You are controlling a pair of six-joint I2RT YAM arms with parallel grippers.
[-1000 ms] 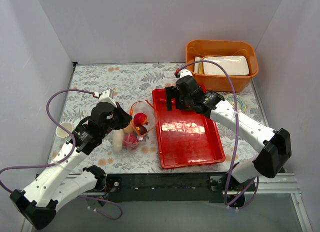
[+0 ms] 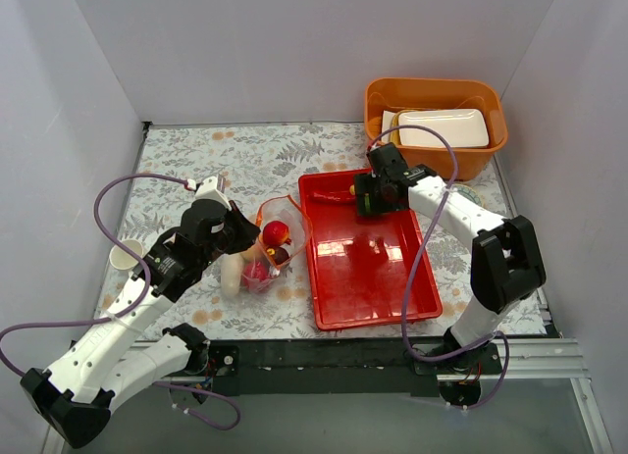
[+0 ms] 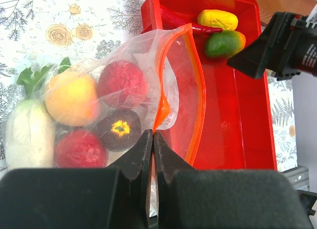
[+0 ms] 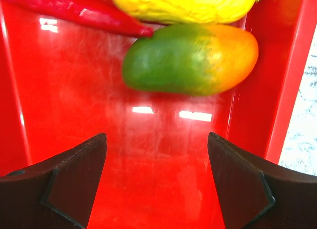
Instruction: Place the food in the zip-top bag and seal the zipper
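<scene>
A clear zip bag with orange zipper stands open left of the red tray, holding fruit and vegetables. My left gripper is shut at the bag's edge, gripping the thin plastic. My right gripper is open above the tray, just short of a green-orange mango. Beside the mango lie a yellow food item and a red chili.
An orange bin with white containers is at the back right. A white mug sits at the far left. The tray's front is empty.
The right gripper has moved rightward and down over the tray toward the mango. The left arm and bag look unchanged.
</scene>
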